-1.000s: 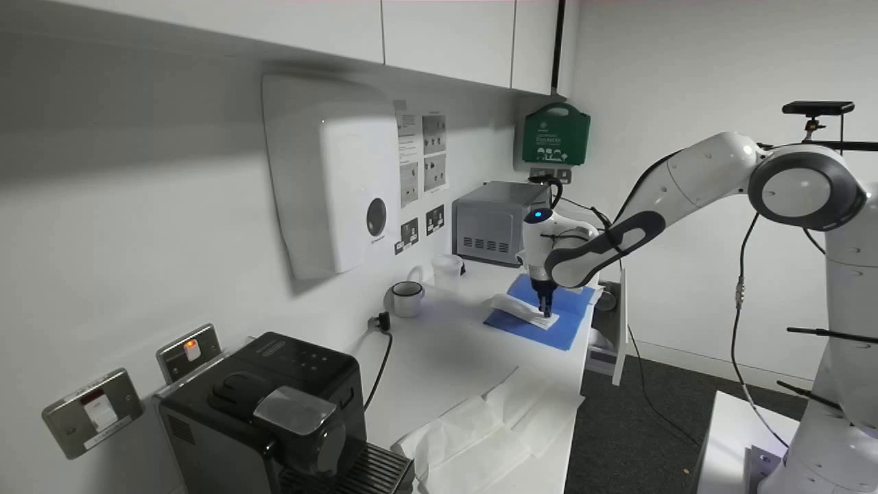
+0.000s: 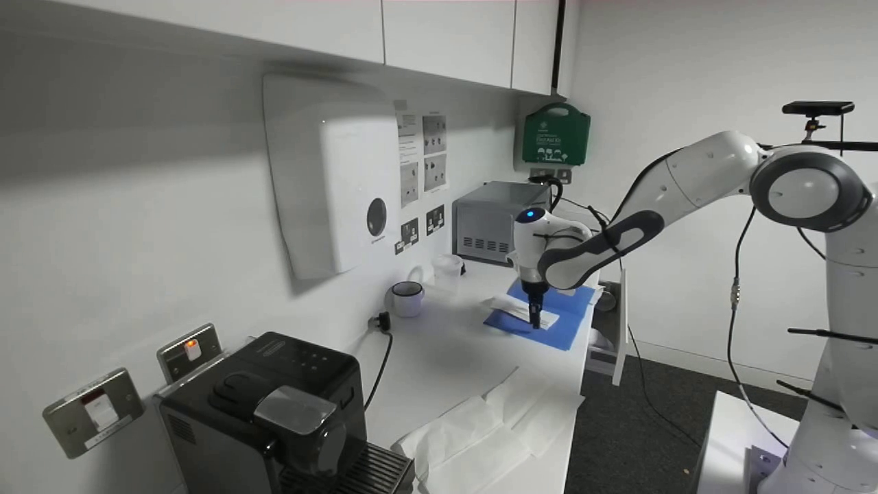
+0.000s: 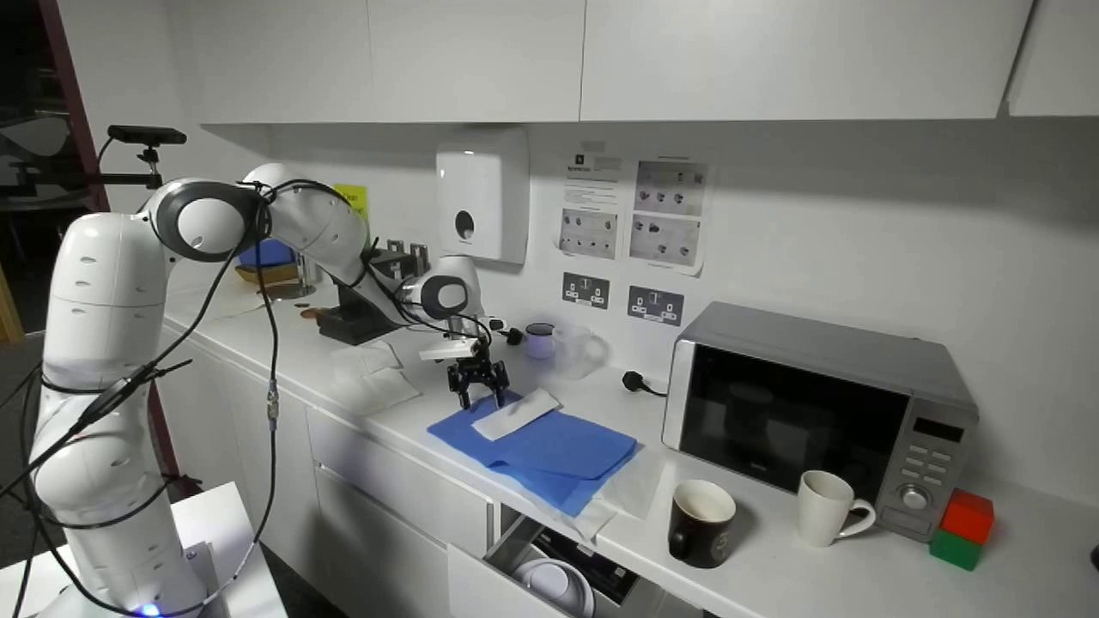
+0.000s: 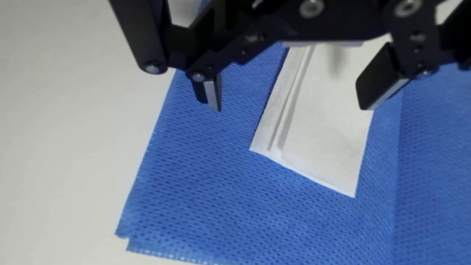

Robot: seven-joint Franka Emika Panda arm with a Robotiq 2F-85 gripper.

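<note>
A folded blue cloth (image 3: 573,445) lies on the counter, its near corner filling much of the wrist view. On top of that cloth rests a folded white paper towel (image 4: 329,128), seen in the exterior view as a narrow white strip (image 3: 517,414). My gripper is open above the cloth, fingers spread wide with nothing gripped between them. In the wrist view one finger (image 4: 213,93) is over bare blue cloth and the other overlaps the towel's edge. Whether either fingertip touches the cloth cannot be told.
A microwave (image 3: 793,412), a black mug (image 3: 701,524) and a white mug (image 3: 827,509) stand farther along the counter. An open drawer (image 3: 551,577) juts out below. White paper sheets (image 2: 494,432) and a coffee machine (image 2: 271,420) occupy the other side.
The gripper has shifted along the cloth toward the coffee machine side and slightly down in the exterior view. The cloth appears unmoved.
</note>
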